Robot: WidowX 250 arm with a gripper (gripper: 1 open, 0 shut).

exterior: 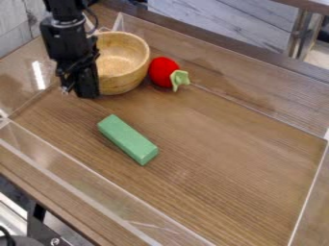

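My dark gripper (63,79) is at the upper left, pointing down at the near-left side of a light wooden bowl (119,61). Its fingers look shut, with nothing clearly visible between them; whether it touches the bowl's rim cannot be told. A red object with a pale green top (164,71), like a tomato or strawberry, lies just right of the bowl. A green rectangular block (127,138) lies in front of them on the wooden table.
The table (238,144) is clear across its right half and front. A pale wall edge runs along the left, close to the gripper. A shelf-like ledge shows at the top right.
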